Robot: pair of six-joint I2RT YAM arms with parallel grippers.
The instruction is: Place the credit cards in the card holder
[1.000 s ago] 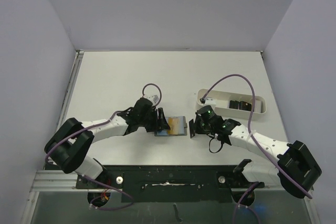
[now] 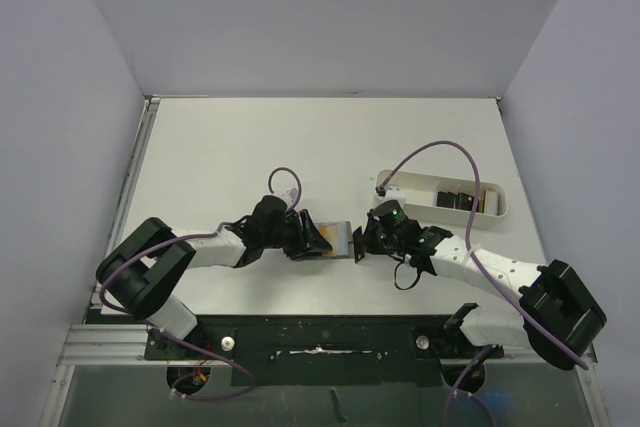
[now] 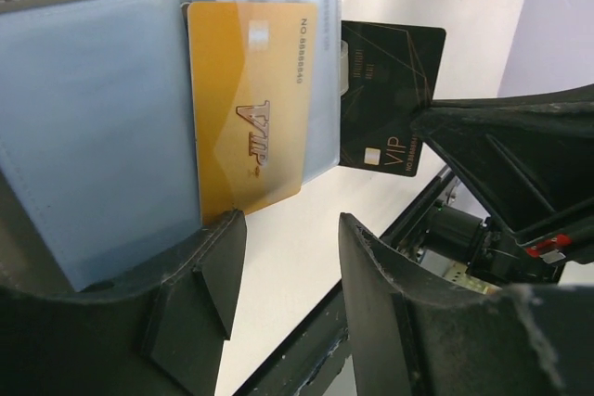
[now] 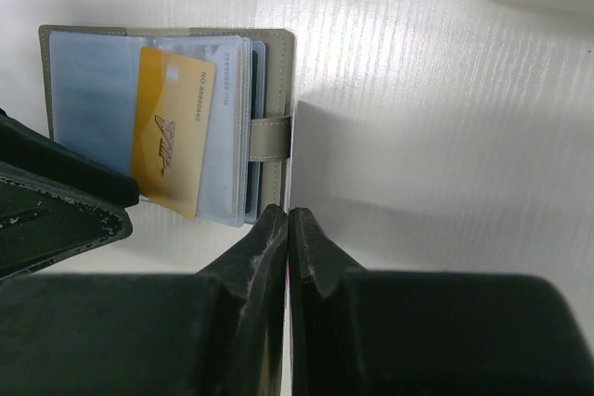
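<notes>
The card holder [image 4: 97, 90] lies open on the table, a gold card [image 3: 246, 71] in its pale sleeve. My left gripper stands open over the holder's lower edge, nothing seen between its fingertips. My right gripper is shut at the holder's right side; in the left wrist view a black VIP card [image 3: 390, 90] is at its tips, upright beside the holder. In the right wrist view that card shows only as a thin pale edge along the closed fingertips.
A white tray [image 2: 400, 179] with stacks of dark and light cards stands behind my right arm. The table's left and back are clear.
My right gripper has moved slightly left toward the holder with the black card. My left gripper has shifted slightly down and right over the holder.
</notes>
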